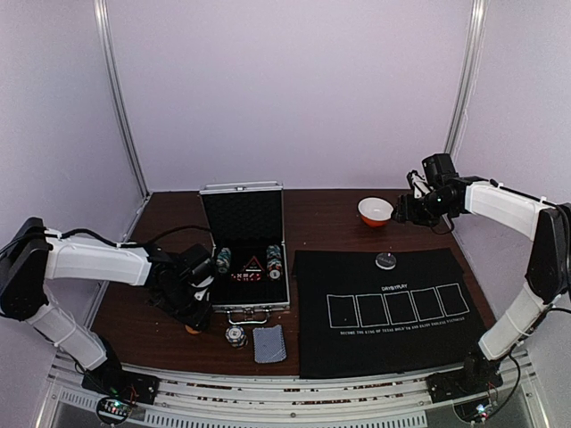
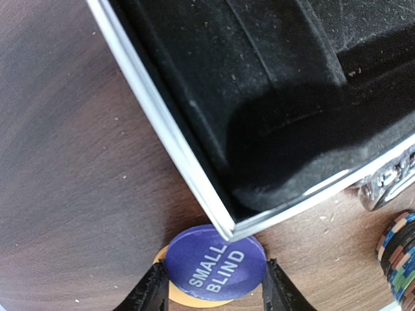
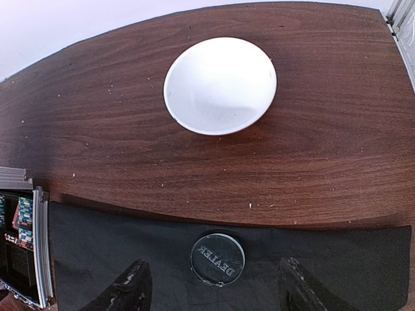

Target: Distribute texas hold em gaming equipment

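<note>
In the left wrist view my left gripper has its fingertips at either side of the purple SMALL BLIND button (image 2: 214, 259), over a yellow disc (image 2: 188, 299) beside the metal chip case (image 2: 155, 110); whether it grips the button I cannot tell. My right gripper is open, raised above the black mat (image 3: 117, 253), where a clear DEALER button (image 3: 217, 259) lies. The case (image 1: 245, 303) stands open with chip stacks (image 1: 274, 259) inside.
A white-and-red bowl (image 1: 376, 210) stands at the back right. A chip stack (image 1: 235, 334) and blue-patterned cards (image 1: 268, 344) lie before the case. The back of the table (image 1: 312, 214) is largely clear.
</note>
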